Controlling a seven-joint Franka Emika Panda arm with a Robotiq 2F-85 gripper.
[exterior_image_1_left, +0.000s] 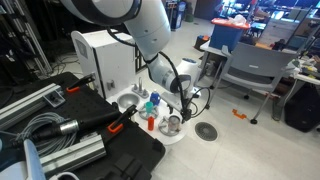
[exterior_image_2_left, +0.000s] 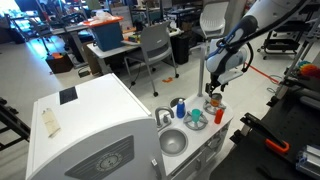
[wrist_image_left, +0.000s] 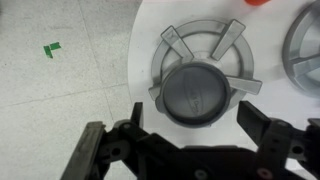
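Note:
A round dark grey pot (wrist_image_left: 195, 93) sits on a grey burner ring (wrist_image_left: 213, 28) with flat spokes, on a white countertop. In the wrist view my gripper is open, its black fingers (wrist_image_left: 128, 132) apart on either side of the pot's near part. Nothing is visibly clamped between them. From the exterior views the gripper (exterior_image_2_left: 212, 94) hangs low, close over the pot (exterior_image_1_left: 174, 121). Whether the fingers touch the pot cannot be told.
A red cup (exterior_image_1_left: 151, 124), a teal cup (exterior_image_2_left: 196, 115) and a blue object (exterior_image_2_left: 181, 107) stand near the sink (exterior_image_2_left: 173, 141). Another burner (wrist_image_left: 305, 52) is at the wrist view's right. Pale floor (wrist_image_left: 75, 100) lies beyond the counter edge.

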